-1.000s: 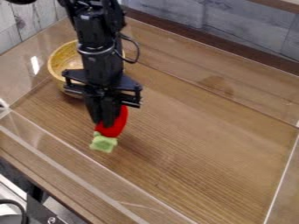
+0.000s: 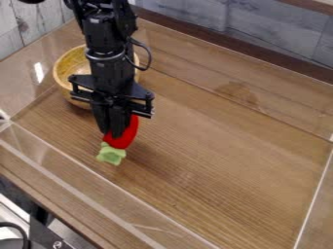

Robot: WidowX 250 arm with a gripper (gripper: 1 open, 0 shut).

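Observation:
My black gripper point(image 2: 120, 121) hangs at the centre left of the camera view, shut on a red object point(image 2: 125, 134) with a pale green part point(image 2: 112, 155) at its lower end, close to the table surface. The fingers hide part of the red object. Behind the arm a yellow bowl point(image 2: 69, 70) is partly hidden.
The wooden table point(image 2: 235, 126) is clear to the right and in front. A pale wall borders it at the upper left, and black cables lie at the lower left edge.
The gripper and red object have shifted slightly up and left since a second ago, and the arm's pose has changed a little.

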